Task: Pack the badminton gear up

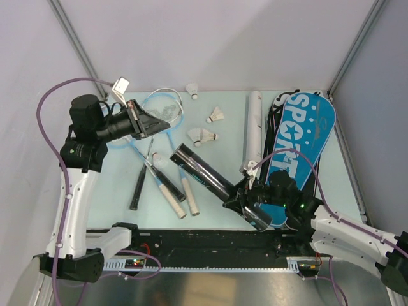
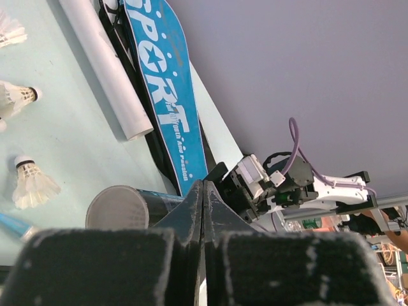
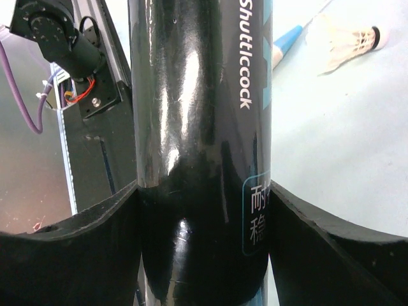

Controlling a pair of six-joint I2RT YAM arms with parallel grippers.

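Note:
The black shuttlecock tube hangs tilted over the front of the table. My right gripper is shut around its lower part, and the right wrist view shows both fingers pressed to the tube's sides. My left gripper is shut, apart from the tube's upper end, with nothing showing between its fingers. In the left wrist view the tube's round end faces the camera; whether it is capped I cannot tell. Several white shuttlecocks lie at mid-table. Rackets with blue and black shafts lie crossed on the left.
The blue SPORT bag lies flat on the right, partly behind my right arm. A long white roll lies to its left. Bare table shows between the shuttlecocks and the roll. The table's black front edge runs below the tube.

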